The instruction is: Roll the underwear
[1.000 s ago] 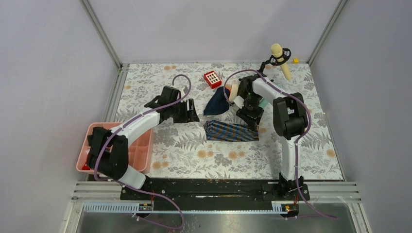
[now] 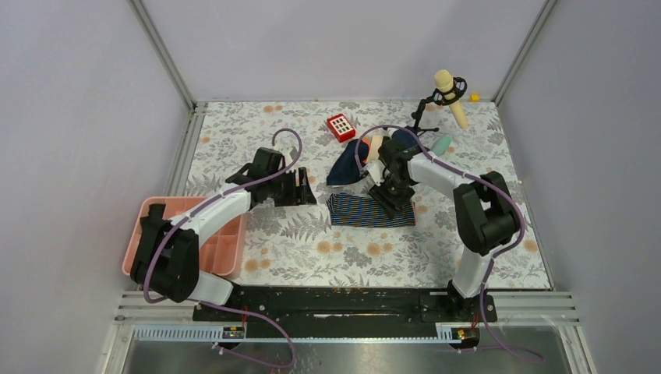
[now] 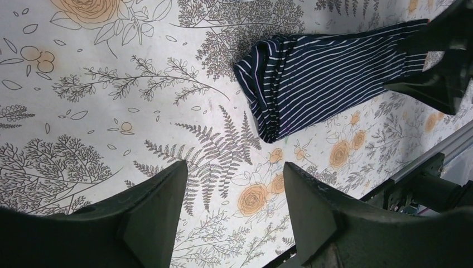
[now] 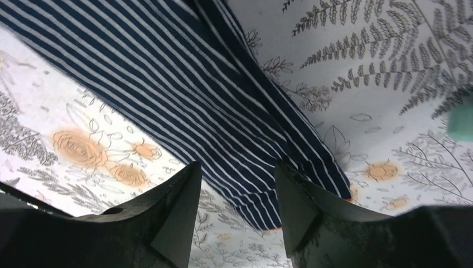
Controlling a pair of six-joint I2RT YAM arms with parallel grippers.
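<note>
The underwear (image 2: 358, 210) is dark navy with thin light stripes. Folded into a long flat strip, it lies mid-table, its left end doubled over in the left wrist view (image 3: 329, 78). My right gripper (image 2: 392, 210) is over the strip's right part. In the right wrist view its fingers (image 4: 181, 206) stand apart, with striped cloth (image 4: 223, 128) below and between them; whether they touch it I cannot tell. My left gripper (image 2: 306, 204) stands open left of the strip. Only patterned table shows between its fingers.
A plain navy cloth (image 2: 345, 165) lies behind the strip, partly under the right arm. Farther back are a red box (image 2: 341, 128) and a lamp-like stand (image 2: 425, 107). A pink divided bin (image 2: 226, 248) sits at left. The table front is clear.
My right gripper has shifted left and toward the front, further over the striped strip. The left gripper has come slightly forward. The underwear looks unmoved.
</note>
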